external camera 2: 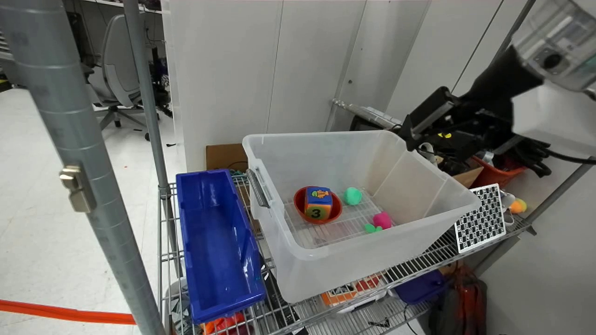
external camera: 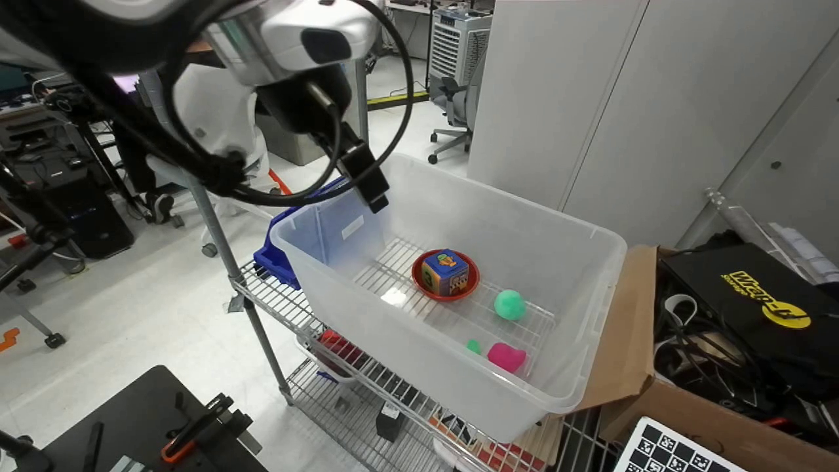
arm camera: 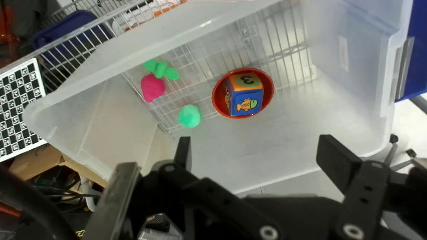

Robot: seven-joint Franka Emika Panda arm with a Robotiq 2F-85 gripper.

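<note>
Inside a large clear plastic bin (external camera: 464,358), a red bowl (arm camera: 216,102) holds a multicoloured cube (arm camera: 247,100) with a fish picture and a number 3 on its faces. On the bin's floor near the bowl lie a mint-green ball (arm camera: 189,116) and a pink strawberry-like toy (arm camera: 152,87) with a green leafy piece (arm camera: 161,69) beside it. My gripper is above the bin, its fingers wide apart and empty. In the second exterior view the gripper (external camera 2: 410,134) appears over the bin's right side, clear of the toys.
A blue tray (external camera 2: 215,240) stands alongside the bin on the wire shelf. At the bin's other end are an open cardboard box (external camera: 692,413) with cables and a checkered board (external camera 2: 481,217). A metal post (external camera 2: 148,106) rises by the shelf.
</note>
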